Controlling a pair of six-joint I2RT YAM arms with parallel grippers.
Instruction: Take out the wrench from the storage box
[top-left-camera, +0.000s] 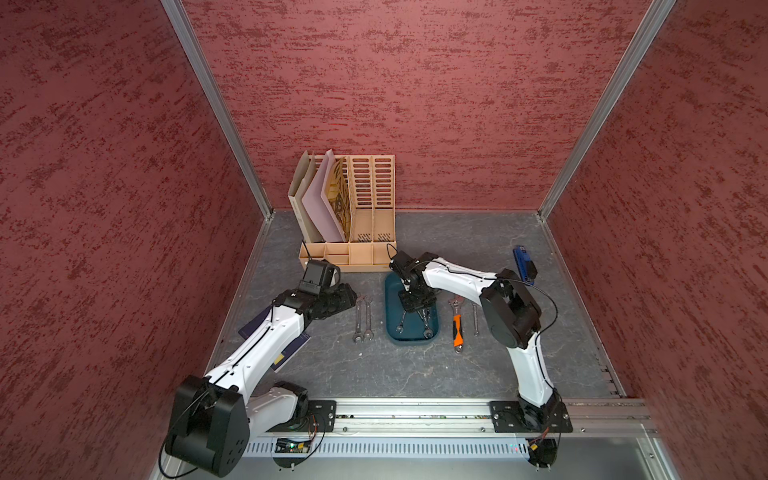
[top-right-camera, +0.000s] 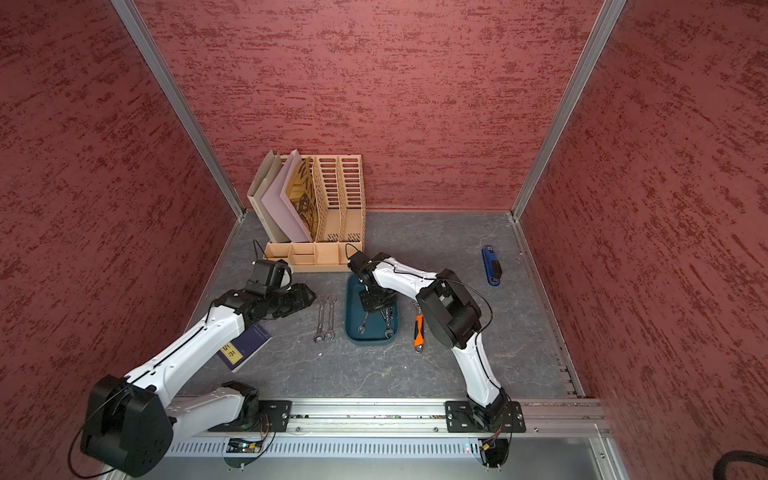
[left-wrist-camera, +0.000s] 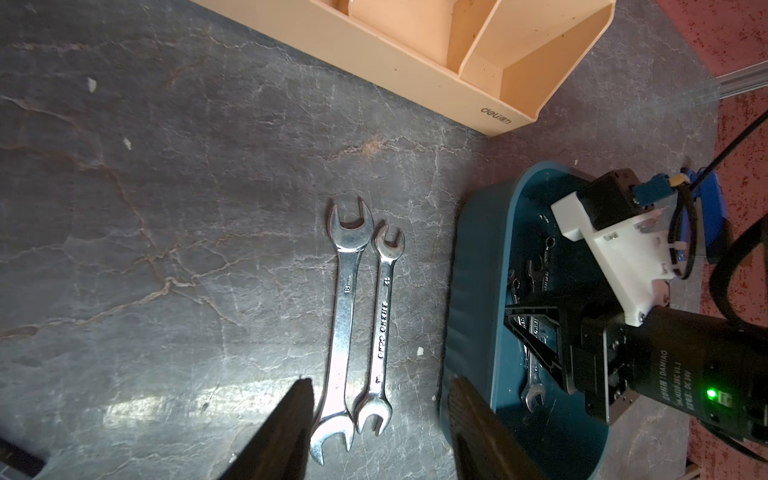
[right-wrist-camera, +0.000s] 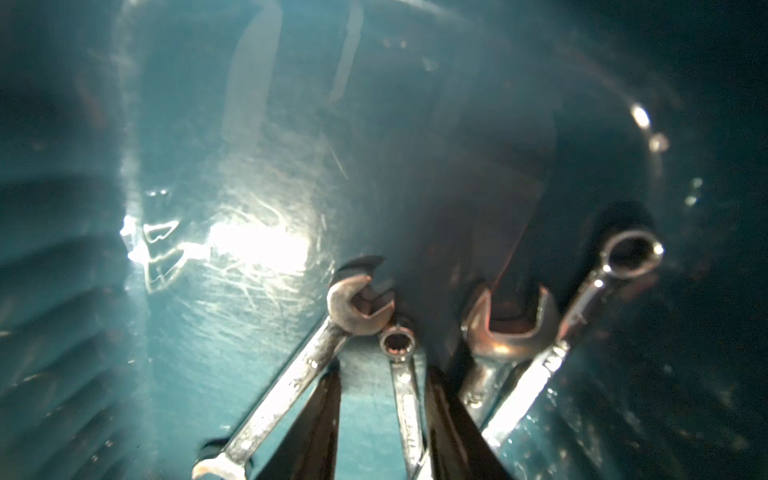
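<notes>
The teal storage box (top-left-camera: 412, 337) holds several steel wrenches. In the right wrist view, an open-end wrench (right-wrist-camera: 288, 376) lies at left, a small ring-end wrench (right-wrist-camera: 404, 392) in the middle, and larger ones (right-wrist-camera: 520, 400) at right. My right gripper is down in the box over the small wrench, fingers apart; whether it grips anything is not visible. My left gripper stands open above the table, left of the box, near two loose wrenches (left-wrist-camera: 344, 312).
A wooden organizer (top-left-camera: 364, 256) with folders stands behind. An orange-handled adjustable wrench (top-left-camera: 457, 328) lies right of the box, a blue stapler (top-left-camera: 521, 262) at the far right, and dark booklets (top-right-camera: 244, 345) at the left front. The back right table is fairly clear.
</notes>
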